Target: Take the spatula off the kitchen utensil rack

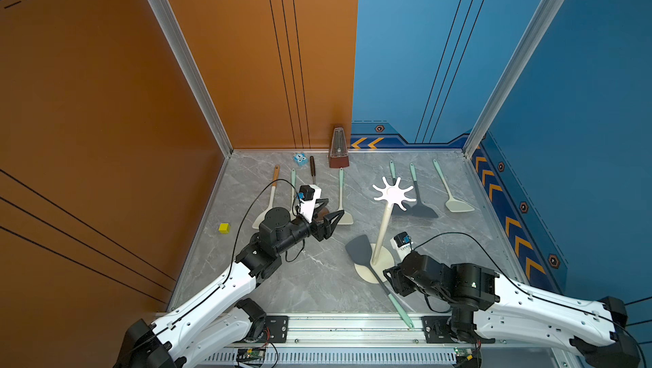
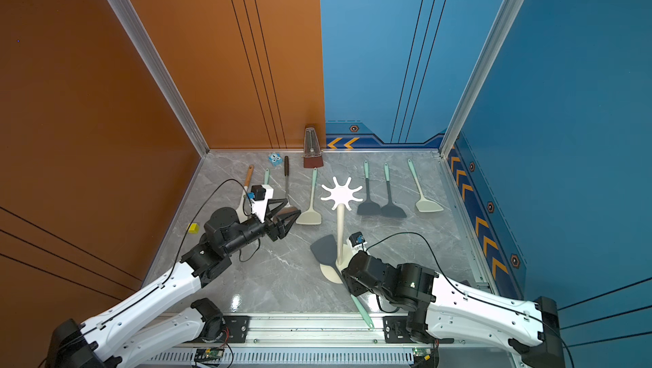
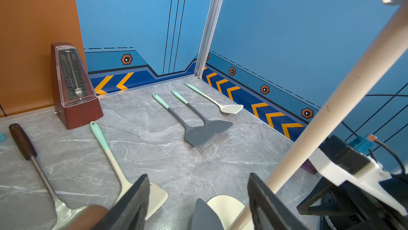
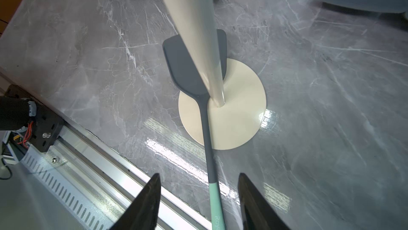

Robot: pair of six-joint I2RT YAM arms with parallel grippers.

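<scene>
A dark grey spatula with a mint handle lies slantwise beside the rack's pole, its shaft crossing the round base. Its handle end reaches out over the metal front rail. The cream rack stands upright, and no utensil shows on the hooks of its top. My right gripper points down with open fingers; in the right wrist view the handle passes between its fingers, and nothing is gripped. Left of the rack, my left gripper hangs over the table with its fingers apart and empty.
Behind the rack lie two grey spatulas and a cream one. More utensils, such as a metal ladle, lie under the left arm. A metronome stands at the back wall. The front left of the table is clear.
</scene>
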